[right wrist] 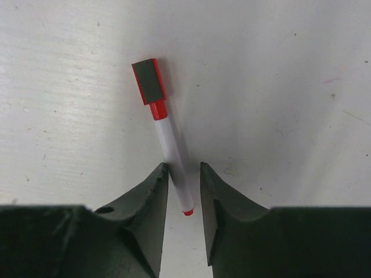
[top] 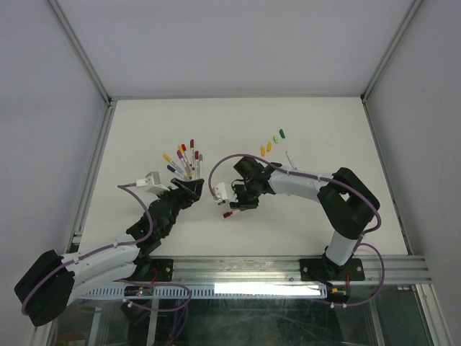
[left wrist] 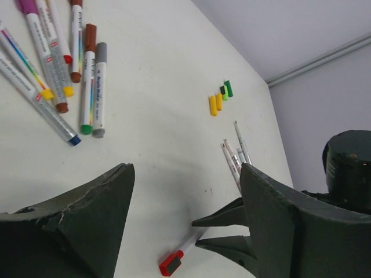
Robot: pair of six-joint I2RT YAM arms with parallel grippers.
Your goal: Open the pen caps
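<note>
A white pen with a red cap (right wrist: 149,81) lies on the table below my right gripper, whose fingers stand part open over the pen's barrel (right wrist: 169,139); whether they touch it I cannot tell. In the top view the pen (top: 227,215) is partly hidden by that gripper. My left gripper (top: 193,186) stands open to the left of it, near the pen group (top: 186,160). In the left wrist view several capped pens (left wrist: 98,87) lie beyond its open fingers.
Small yellow and green caps (top: 271,144) lie at the back right, with uncapped pens (top: 290,162) behind the right arm. The back edge of the table and its front right are clear.
</note>
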